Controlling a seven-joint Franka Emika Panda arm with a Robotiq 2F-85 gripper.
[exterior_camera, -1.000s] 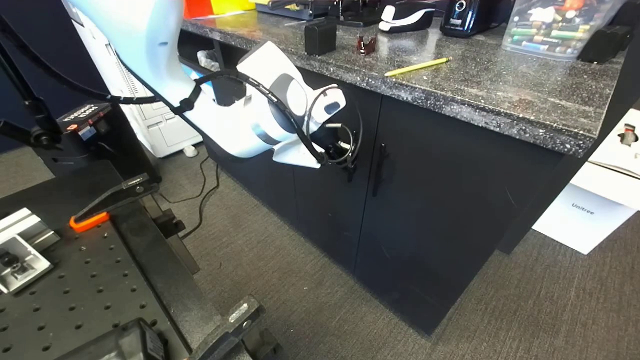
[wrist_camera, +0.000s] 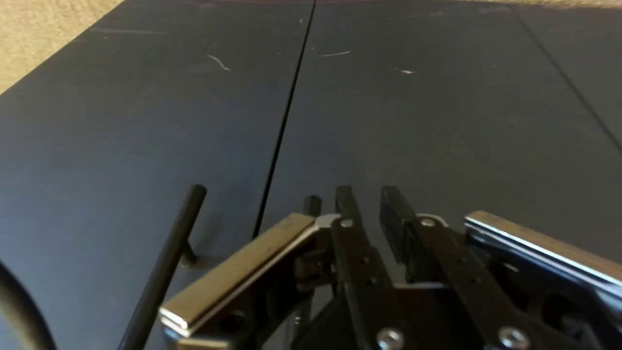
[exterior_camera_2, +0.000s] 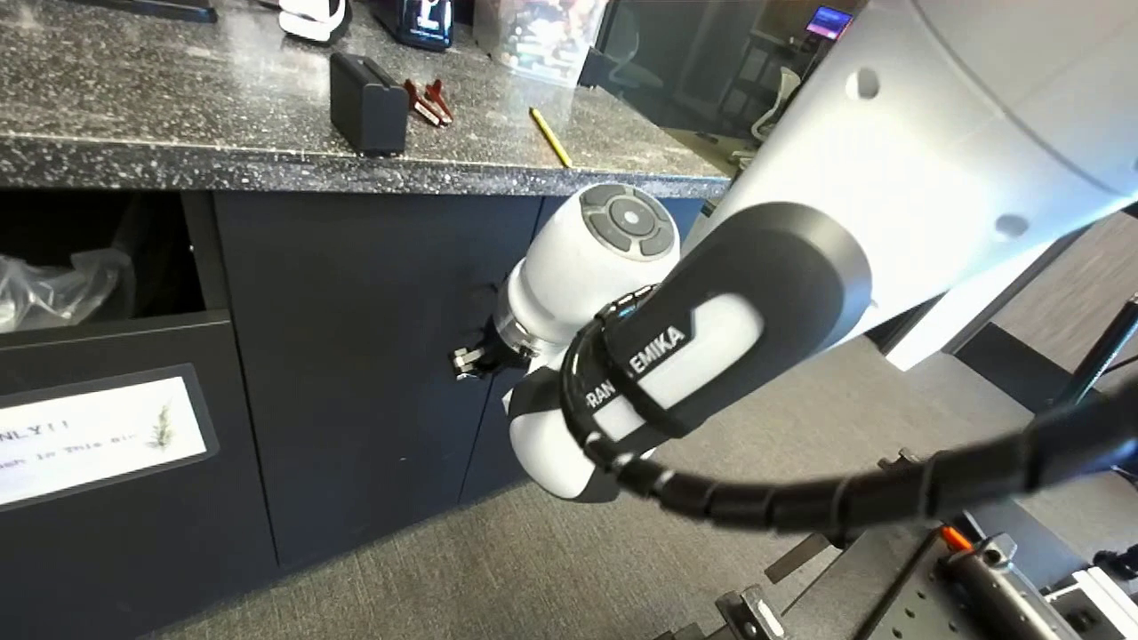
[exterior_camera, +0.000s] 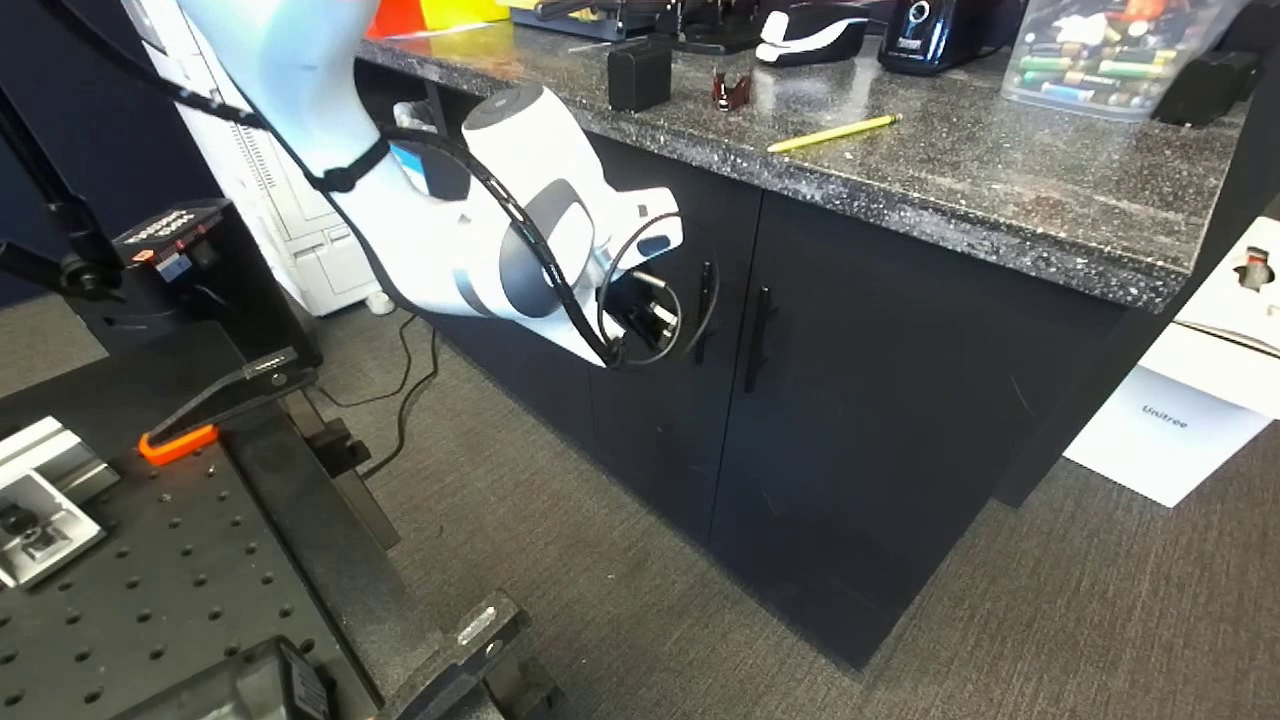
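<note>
Two dark bar handles are mounted on the black cabinet doors, one on each side of a seam. In the wrist view, the near handle (wrist_camera: 312,204) shows its tip just left of my gripper, outside the fingers; most of its length is hidden behind the left finger. The other handle (wrist_camera: 169,256) lies farther left. A narrow gap with nothing in it separates my fingertips. From exterior view 1, the gripper (exterior_camera: 663,317) is left of the near handle (exterior_camera: 705,314). Exterior view 2 shows the gripper (exterior_camera_2: 466,364) in front of the doors.
Above the doors juts the speckled countertop (exterior_camera: 1020,198), bearing a yellow pencil (exterior_camera: 834,133), a black block (exterior_camera: 639,77) and a clear bin (exterior_camera: 1086,54). A black perforated table (exterior_camera: 168,576) stands at the lower left. Carpet between table and cabinet has black cables on it.
About a second ago my gripper overlapped the near handle in exterior view 1; now it is left of it. Both doors look closed throughout.
</note>
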